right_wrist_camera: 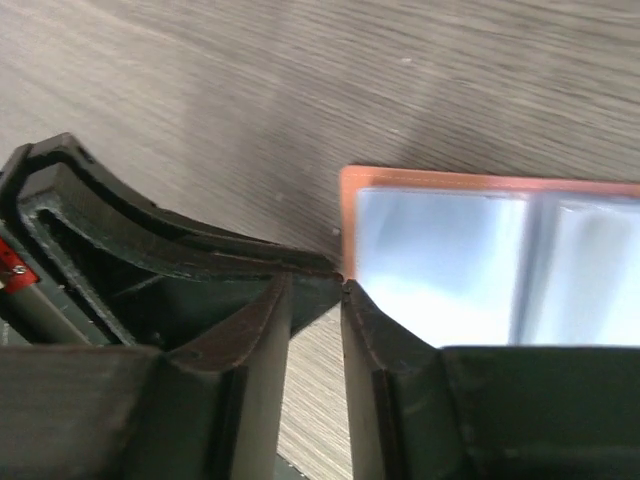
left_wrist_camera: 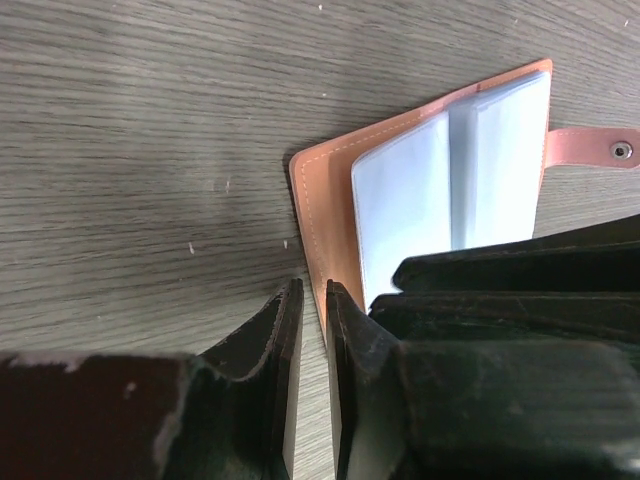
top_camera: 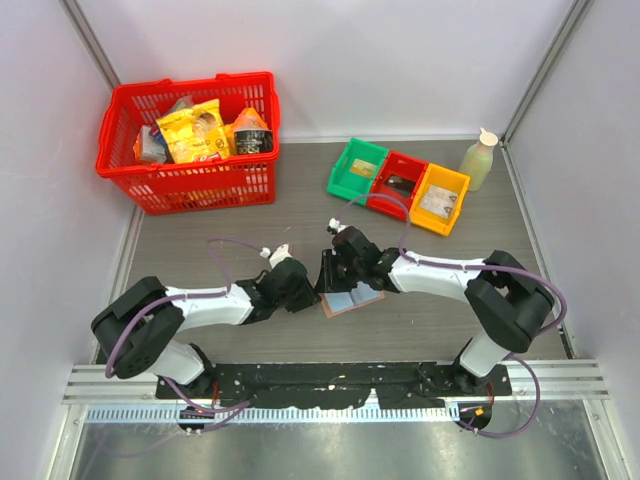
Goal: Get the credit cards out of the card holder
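Note:
The pink leather card holder [left_wrist_camera: 318, 210] lies open on the table, showing pale plastic sleeves [left_wrist_camera: 400, 200] and a snap strap [left_wrist_camera: 590, 148]. My left gripper is shut at the holder's edge, apparently pinching it, with its tips partly hiding that edge. My right gripper is also shut at the same side, its tips almost touching the left one's; what lies between them is hard to see. The right wrist view is slightly blurred. I cannot tell whether cards are in the sleeves.
A red basket [top_camera: 190, 190] of snacks stands back left. Green [top_camera: 345, 180], red [top_camera: 385, 205] and yellow [top_camera: 430, 220] bins and a pump bottle [top_camera: 478, 165] stand back right. Bare table surrounds the holder.

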